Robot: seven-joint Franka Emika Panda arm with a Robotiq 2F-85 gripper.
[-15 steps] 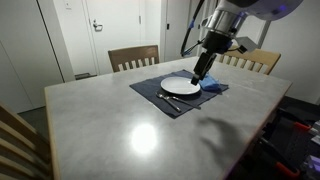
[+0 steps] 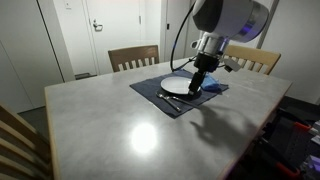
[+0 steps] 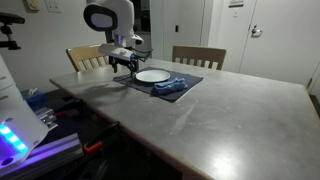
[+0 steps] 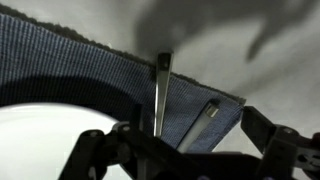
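My gripper is open above the edge of a dark woven mat. Two slim utensil handles, one dark and one greyish, lie on the mat between the spread fingers; neither is gripped. Part of a white plate fills the lower left of the wrist view. In exterior view 1, the gripper hangs low beside the plate, with the utensils near the mat's front edge. Their far ends are hidden in the wrist view.
A folded blue cloth lies on the mat beside the plate. Wooden chairs stand around the pale table. Much of the tabletop away from the mat is clear.
Over the last second the arm has come down, bringing my gripper closer to the mat by the plate. Plate, cloth and utensils appear unmoved.
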